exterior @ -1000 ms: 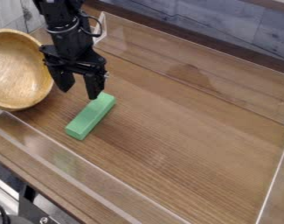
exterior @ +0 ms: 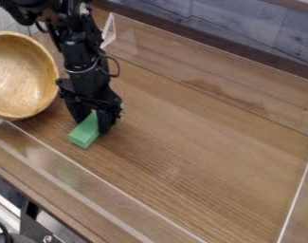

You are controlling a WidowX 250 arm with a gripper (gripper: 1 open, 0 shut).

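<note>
A green rectangular block (exterior: 82, 136) lies on the wooden surface at the left. The black gripper (exterior: 90, 112) is down over the block's upper end, hiding that part; its fingers appear shut on it.
A large wooden bowl (exterior: 17, 71) stands just left of the arm, close to it. The wooden surface (exterior: 207, 142) is bare across the middle and right, bounded by a low pale rim.
The gripper has moved down and forward from above and behind the block onto its upper end. The block's visible near end is in about the same place.
</note>
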